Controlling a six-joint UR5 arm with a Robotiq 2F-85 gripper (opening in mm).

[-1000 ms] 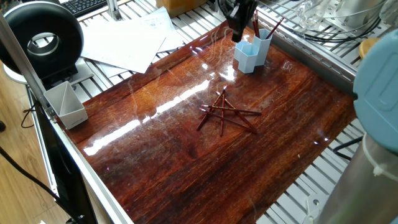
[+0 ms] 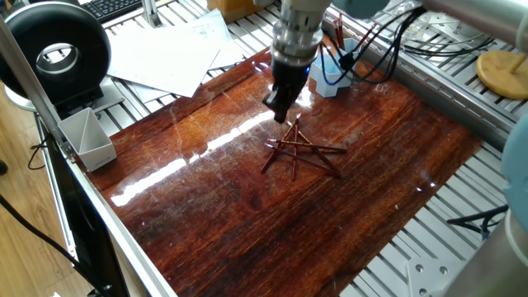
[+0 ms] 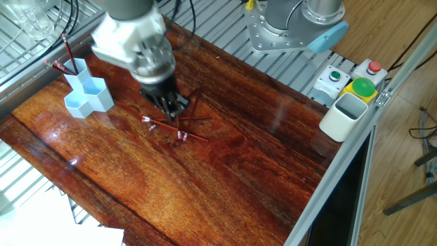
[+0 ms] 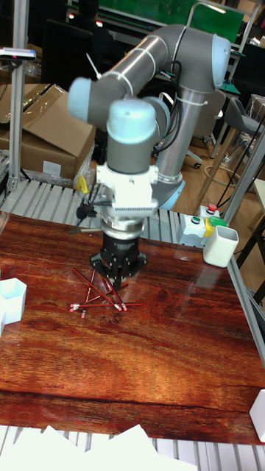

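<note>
Several dark red pencils [image 2: 328,149] lie crossed in a loose pile near the middle of the glossy wooden board. A pale blue-white holder [image 3: 100,102] made of joined hexagonal cups stands toward one edge, with a few red pencils [image 3: 69,53] upright in one cup. My black gripper [image 2: 278,117] points down above the pile, close to it. In the second exterior view its fingers [image 3: 179,104] overlap the upper side of the pile. No pencil shows clearly in its grasp, and blur and angle hide how far apart the fingers stand.
White paper sheets [image 2: 169,62] lie by one board edge, and a white open box [image 2: 87,140] sits at a corner. Another white container [image 3: 343,117] stands beside the buttons [image 3: 364,87]. Much of the board [image 4: 141,369] is bare.
My gripper has come from above the holder to over the pencil pile, moving down and left in the first exterior view. The pile looks unmoved.
</note>
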